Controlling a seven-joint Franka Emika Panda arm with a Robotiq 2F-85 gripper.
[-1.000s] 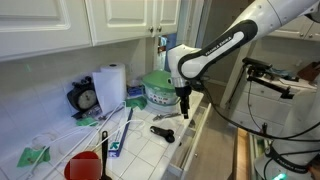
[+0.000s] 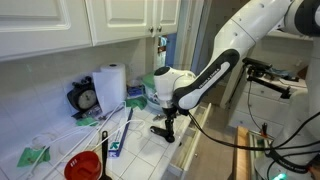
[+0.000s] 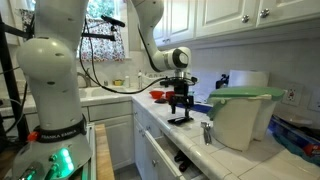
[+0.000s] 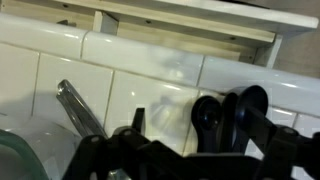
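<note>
Black utensils with rounded ends (image 4: 207,112) lie close together on the white tiled counter; in exterior view 2 they appear as a dark shape (image 3: 180,121) near the counter edge. My gripper (image 2: 169,124) is low over them, its fingers apart. From the wrist, the black utensils show between and beside the dark fingers, which hide part of them. I cannot tell whether the fingers touch them. A silver utensil (image 4: 80,108) lies apart from them, nearer the green-rimmed bin (image 3: 235,120).
Below the counter edge a drawer (image 3: 158,152) stands pulled out with dark items inside. A red colander (image 2: 83,165), a knife-like black tool (image 2: 104,150) and white cables occupy the counter's other end. A paper towel roll (image 2: 110,85) stands by the wall.
In exterior view 1 my gripper has moved left and down, from beside the bin to just over the black utensils. The utensils themselves show no clear movement.
</note>
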